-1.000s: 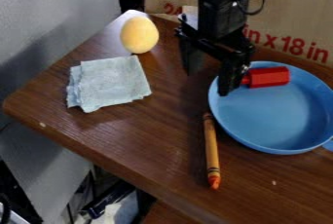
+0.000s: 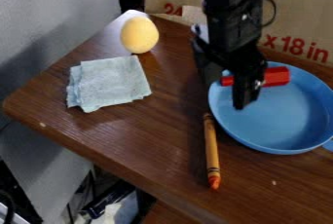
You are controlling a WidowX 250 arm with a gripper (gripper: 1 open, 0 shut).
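Observation:
My black gripper (image 2: 235,77) reaches down over the back-left part of a blue plate (image 2: 279,121). A red cylinder (image 2: 275,76) lies on the plate, partly hidden behind the gripper's fingers, with red showing on both sides of the lower finger. Whether the fingers are closed on it is not clear. An orange crayon (image 2: 211,155) lies on the wooden table just left of the plate. A folded pale cloth (image 2: 107,82) and a yellow egg-shaped object (image 2: 139,34) rest on the table's left part.
A cardboard box (image 2: 301,18) stands behind the table. The table (image 2: 124,145) is bare between cloth and crayon and along its front-left edge, beyond which is a drop beside a grey surface.
My gripper has moved slightly right, onto the red cylinder, covering more of it. The other objects stay where they were.

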